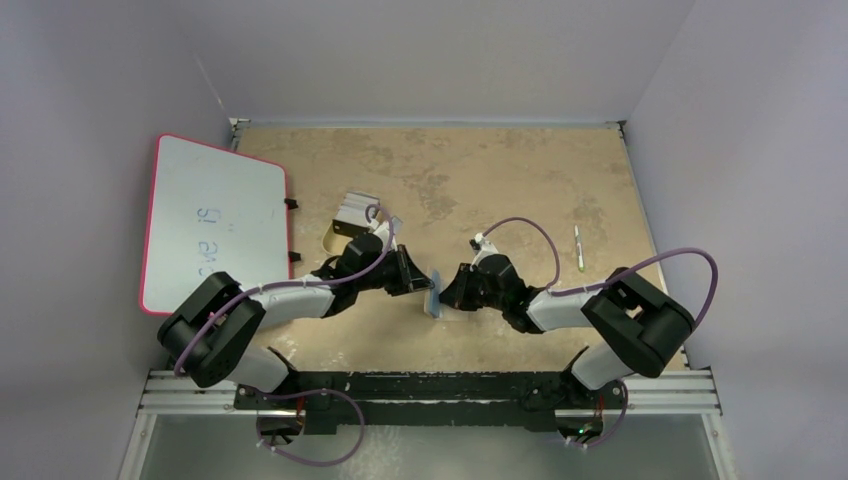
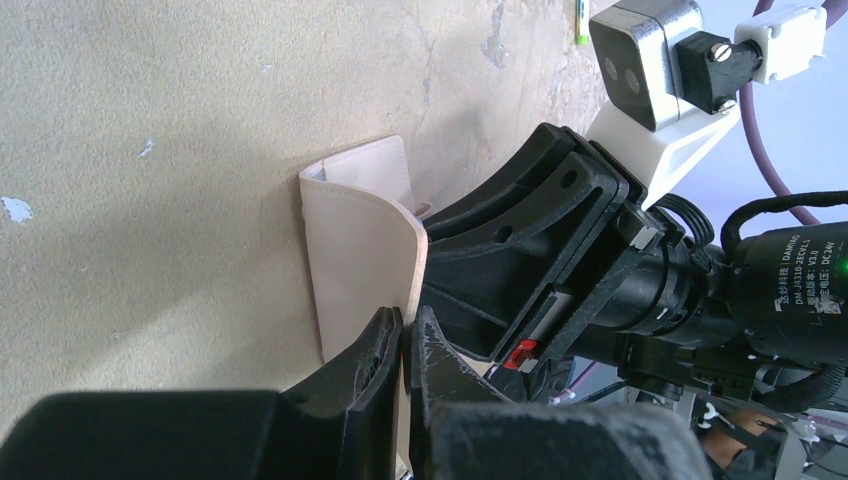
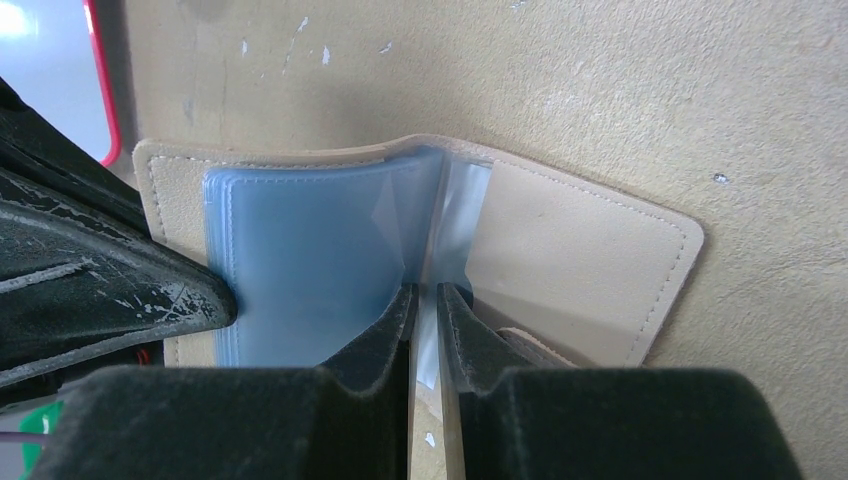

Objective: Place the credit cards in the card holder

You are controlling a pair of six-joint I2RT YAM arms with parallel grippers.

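The beige card holder [image 1: 449, 314] lies opened between my grippers at the front of the table. In the right wrist view its inside shows blue-tinted pages [image 3: 300, 255] and a clear sleeve [image 3: 455, 240]. My left gripper is shut on the edge of the raised cover [image 2: 360, 265]. Inside the fold, my right gripper is shut on the thin clear sleeve. Which layers it grips is partly hidden by its fingers. A box with light, slotted contents [image 1: 358, 206] stands behind my left arm; whether these are the credit cards I cannot tell.
To the left stands a whiteboard [image 1: 215, 215] with a pink rim. A pen [image 1: 579, 248] lies far right. The back of the table is clear. Both arms are close together at the holder.
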